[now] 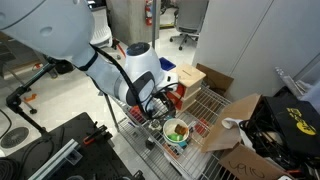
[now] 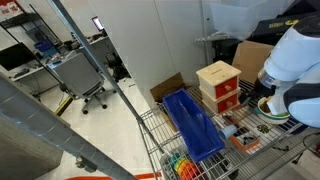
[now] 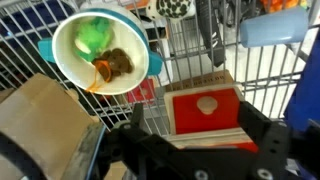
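My gripper stands open in the wrist view, its dark fingers reaching up from the bottom edge with nothing held between them. Below it, on the wire rack, is a wooden box with red drawer fronts (image 3: 203, 108). To the upper left sits a white pot (image 3: 68, 48) with teal handles; a green toy (image 3: 95, 36) and a brown item (image 3: 115, 63) lie inside. Exterior view 1 shows the arm above the rack, behind the pot (image 1: 168, 139). In exterior view 2 the wooden box (image 2: 219, 72) is left of the arm.
A blue cup (image 3: 274, 27) and a dark utensil (image 3: 210, 30) lie near the box. The blue tray (image 2: 194, 126) is on the rack's other side. Open cardboard (image 1: 245, 160) and a black box (image 1: 298, 125) stand at the right in exterior view 1.
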